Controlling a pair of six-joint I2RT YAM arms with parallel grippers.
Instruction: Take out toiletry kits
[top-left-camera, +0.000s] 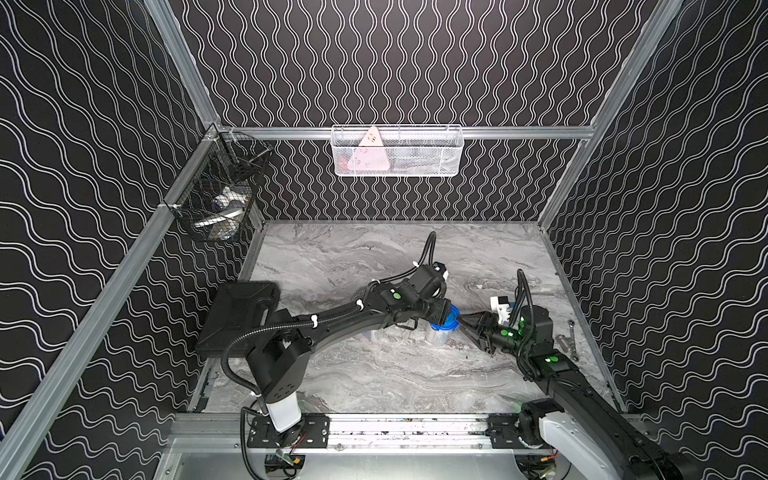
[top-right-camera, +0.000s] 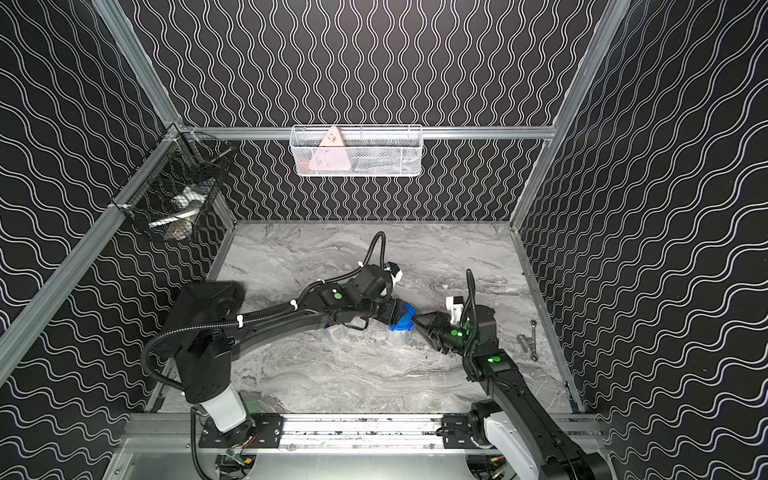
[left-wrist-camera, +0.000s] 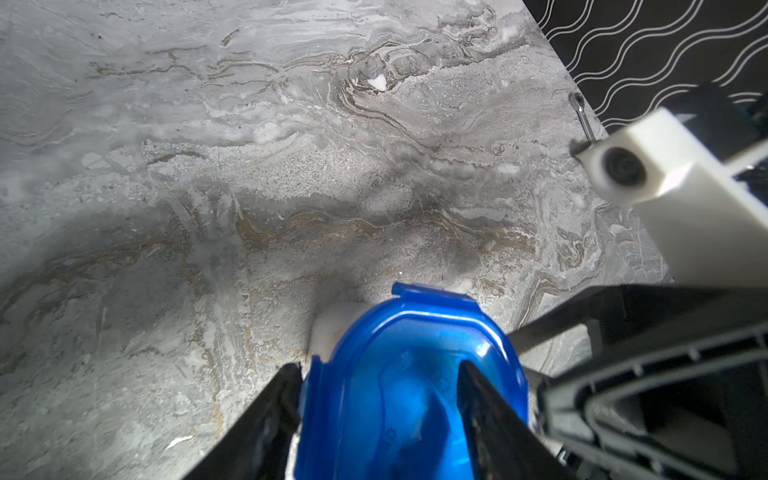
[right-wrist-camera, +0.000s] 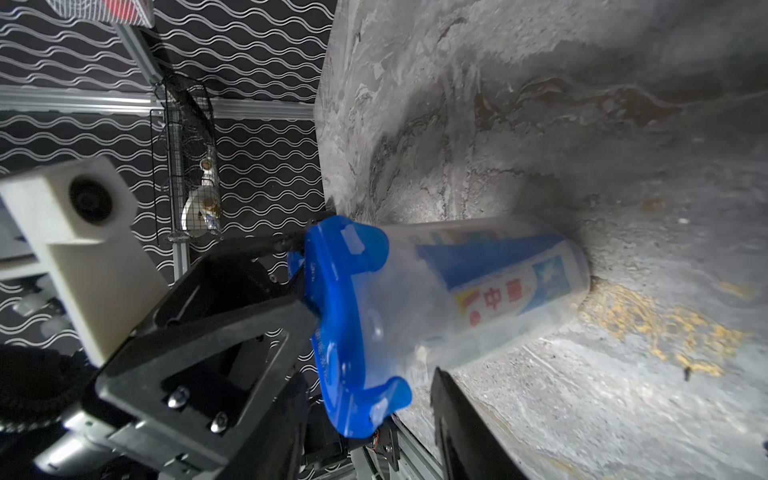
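A translucent container (right-wrist-camera: 480, 296) with a blue lid (left-wrist-camera: 416, 384) and a printed label is at the middle of the table. From the left, my left gripper (top-left-camera: 441, 310) is at the lid, its two fingers (left-wrist-camera: 268, 424) apart, one along the lid's edge and the other over its top. Whether they grip it I cannot tell. On the other side, my right gripper (top-left-camera: 461, 318) points at the lid; its fingers (right-wrist-camera: 460, 424) stand apart, with a lower lid clip near the gap. Contents of the container are not visible.
A black case (top-left-camera: 237, 316) lies at the left. Another pale, clear object (top-right-camera: 334, 333) is partly hidden beneath the left arm. White mesh basket (top-left-camera: 397, 164) and black wire basket (top-left-camera: 228, 212) hang on the walls. A wrench (top-right-camera: 533, 340) lies at right.
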